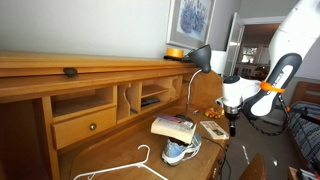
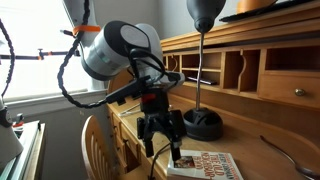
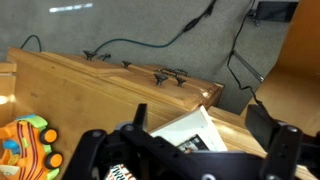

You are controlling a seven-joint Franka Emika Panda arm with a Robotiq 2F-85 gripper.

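My gripper is open, its two fingers apart with nothing visible between them. A flat book or printed sheet with a white border (image 3: pixel 190 130) lies on the desktop, partly hidden behind the gripper in the wrist view. In exterior view 2 the gripper (image 2: pixel 168 157) hangs at the near side of that book (image 2: pixel 203 165), close to the desk's edge. From exterior view 1, the gripper (image 1: pixel 231 128) appears just right of the book (image 1: pixel 213 130). Whether any finger touches it cannot be told.
A lamp (image 2: pixel 203 122) stands behind the book. An orange toy (image 3: pixel 28 150) lies farther along the desk. A sneaker (image 1: pixel 180 150), another book (image 1: pixel 173 127) on it and a white hanger (image 1: pixel 122 168) occupy the nearer desktop in exterior view 1. A chair (image 2: pixel 98 150) stands alongside.
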